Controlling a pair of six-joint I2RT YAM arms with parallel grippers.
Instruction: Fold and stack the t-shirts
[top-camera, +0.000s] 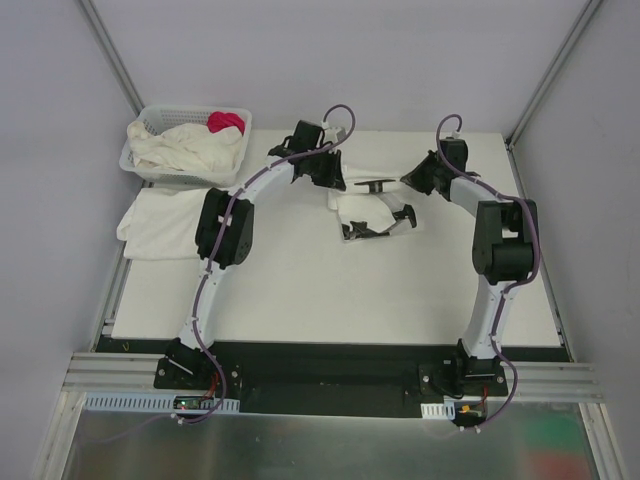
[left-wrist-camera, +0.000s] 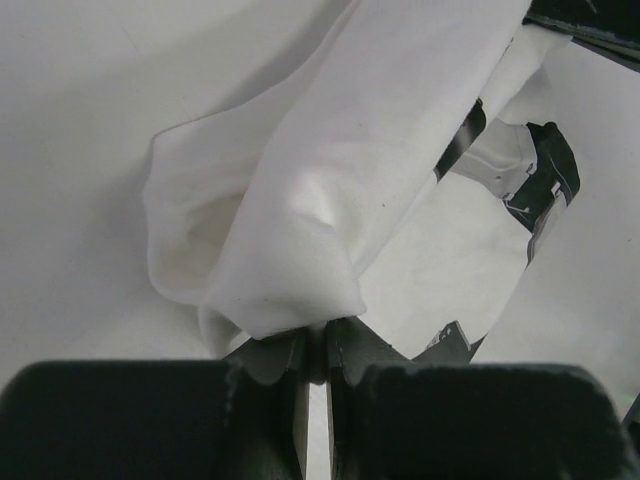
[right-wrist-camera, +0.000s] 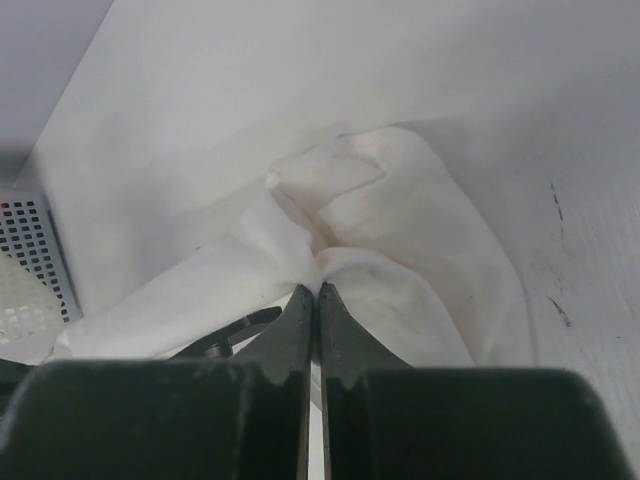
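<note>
A white t-shirt with black patches (top-camera: 366, 210) hangs partly lifted between my two grippers near the middle of the table. At its left end my left gripper (top-camera: 340, 184) is shut on the cloth; bunched white fabric (left-wrist-camera: 320, 220) rises from those fingers in the left wrist view. My right gripper (top-camera: 405, 182) is shut at the other end, with a pinch of the shirt (right-wrist-camera: 280, 250) at its fingertips. Below the raised edge, the rest of the shirt droops, and its black patches (left-wrist-camera: 545, 170) show. Another white shirt (top-camera: 165, 222) lies flat and folded at the table's left.
A white basket (top-camera: 247, 150) at the back left holds a pile of white cloth (top-camera: 185, 148) and a red piece (top-camera: 226, 121). The front of the table (top-camera: 330, 295) is bare.
</note>
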